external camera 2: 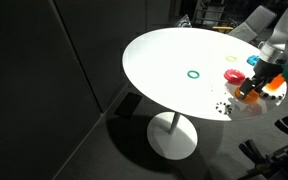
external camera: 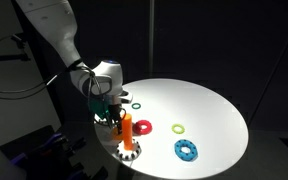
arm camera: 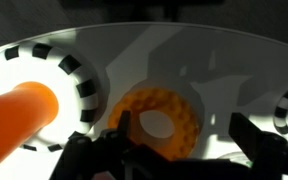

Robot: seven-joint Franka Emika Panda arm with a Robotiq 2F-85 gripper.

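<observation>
My gripper is open, its two fingers (arm camera: 252, 138) apart. It stands low over an orange bumpy ring (arm camera: 192, 128), which shows between the fingers in the wrist view. Nothing is gripped; whether a finger touches the ring is hard to tell. Beside it rises an orange post (external camera: 127, 132) on a white round base with a black-checked edge (external camera: 127, 152). In exterior view 2 the orange ring (external camera 2: 251, 98) is partly covered by my gripper (external camera 2: 247, 88).
A red ring (external camera: 137, 129) lies just beyond the post. Farther out are a yellow-green ring (external camera: 172, 129), a blue ring (external camera: 186, 157) and a teal ring (external camera: 132, 106). Another black-and-white checked piece (arm camera: 281, 113) lies near the table edge. The table's middle (external camera: 184, 100) has rings lying on it.
</observation>
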